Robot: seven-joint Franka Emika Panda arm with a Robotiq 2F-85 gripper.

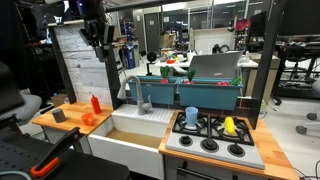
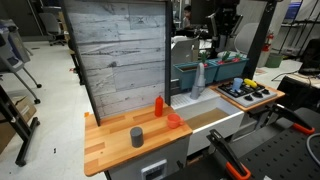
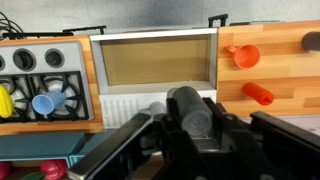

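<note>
High above the counter, my gripper (image 1: 105, 52) hangs near the left post, over the left side of the sink. In the wrist view the gripper is shut on a dark round object (image 3: 195, 118) with a greyish end, seen end-on; I cannot tell exactly what it is. Below it lies the sink (image 3: 157, 37), white-rimmed with a bare brown bottom. An orange cup (image 3: 245, 56) and a red bottle (image 3: 258, 93) are on the wooden counter beside the sink, along with a dark grey cup (image 3: 312, 41).
A stove (image 1: 210, 147) stands right of the sink, carrying a blue cup (image 1: 192, 115) and a yellow object (image 1: 229, 126). Behind the sink rise a faucet (image 1: 144, 97) and a teal planter rail (image 1: 208, 93). A panelled wall (image 2: 128, 72) backs the wooden counter.
</note>
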